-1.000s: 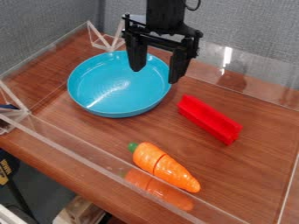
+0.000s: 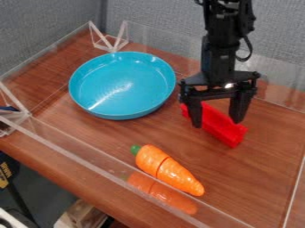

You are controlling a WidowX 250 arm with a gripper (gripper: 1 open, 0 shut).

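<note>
The black gripper [image 2: 217, 110] hangs low over a red block [image 2: 224, 131] at the right of the camera view, its fingers apart on either side of the block's upper part. The red block lies on the wooden table, partly behind the fingers. A blue round plate [image 2: 119, 78] lies left of the gripper, empty. An orange toy carrot [image 2: 169, 168] with a green top lies near the front of the table.
Clear plastic walls edge the wooden table [image 2: 238, 187]. The table is clear to the right of the carrot and at the back left corner. A dark floor with small items shows beyond the left edge.
The gripper has moved right and down from over the blue plate to the red block. The plate, block and carrot look unmoved.
</note>
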